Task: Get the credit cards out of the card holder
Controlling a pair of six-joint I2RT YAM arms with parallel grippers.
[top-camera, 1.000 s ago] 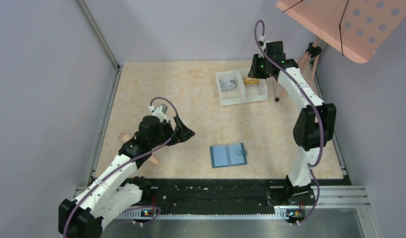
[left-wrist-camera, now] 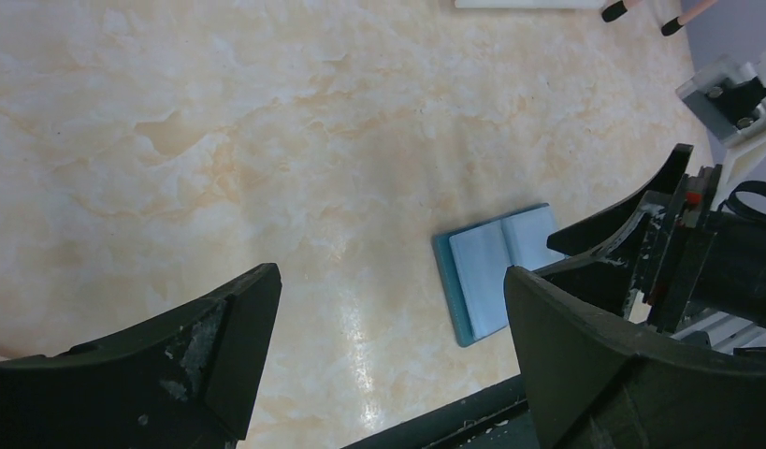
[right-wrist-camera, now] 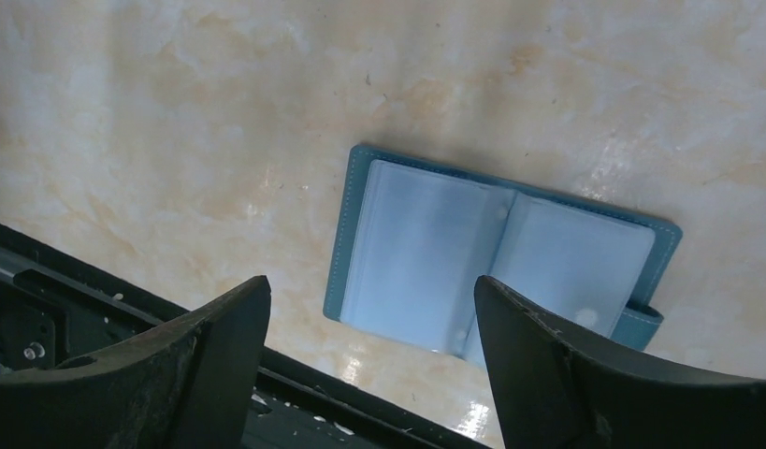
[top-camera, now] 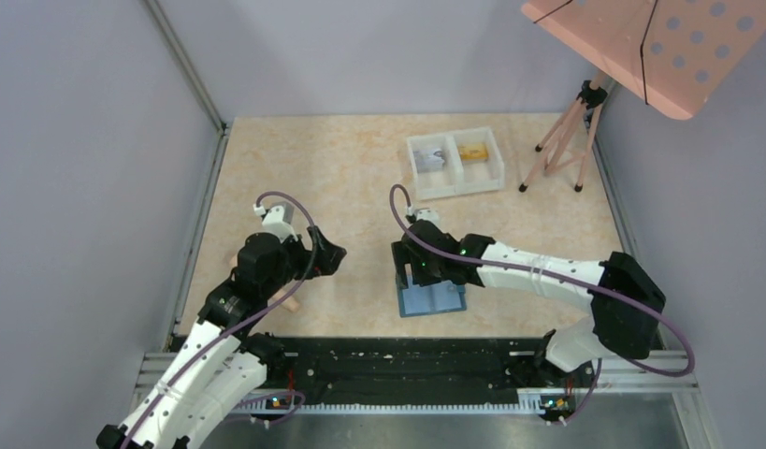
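The blue card holder [top-camera: 430, 301] lies spread open on the table near the front edge. Two pale, see-through sleeve panels [right-wrist-camera: 421, 253] face up, and no separate card stands out in them. Over it hovers my right gripper [top-camera: 412, 269], open; in the right wrist view its fingers [right-wrist-camera: 538, 346] partly cover the holder's lower edge. My left gripper [top-camera: 328, 251] is also open and empty, held to the left of the holder. At the back, a white two-part box [top-camera: 461, 193] holds whitish flat items [top-camera: 429, 159] on the left and a yellow one [top-camera: 472, 152] on the right.
A peach-coloured piece [top-camera: 290, 303] lies partly hidden under the left arm. A pink tripod [top-camera: 568, 140] stands at the back right corner. Bare table [top-camera: 332, 168] stretches across the back left and middle.
My right gripper has swung from above the box at the back, forward and left to the card holder. The left gripper has shifted slightly left. Holder and box have stayed put.
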